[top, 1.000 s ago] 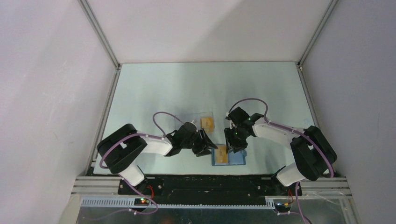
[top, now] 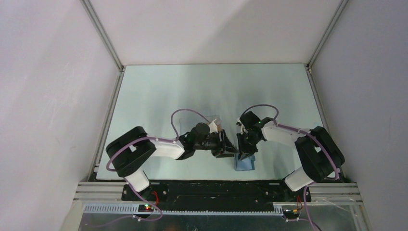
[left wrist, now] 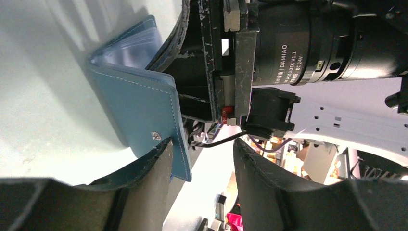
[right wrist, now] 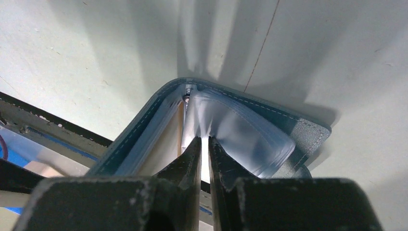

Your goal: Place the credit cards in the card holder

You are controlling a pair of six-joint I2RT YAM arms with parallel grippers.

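Note:
The blue card holder [top: 244,164] lies near the front edge, partly hidden under both grippers. My left gripper is open at its stitched outer edge [left wrist: 130,106], one finger in front of the cover. In the right wrist view the holder's clear sleeves [right wrist: 231,127] are spread, with an orange card strip [right wrist: 180,125] between them. My right gripper is over the sleeves, fingertips close together with a narrow gap; whether they grip a sleeve is unclear.
A clear tray [top: 187,120] lies behind my left gripper, largely covered by it. The back and left of the table [top: 159,86] are clear. The two arms are very close at the centre front.
My left gripper has moved right and up, and the holder's left side, with the orange card visible earlier, is now folded up off the table. My right gripper has moved slightly right. The holder's visible part sits a little further right.

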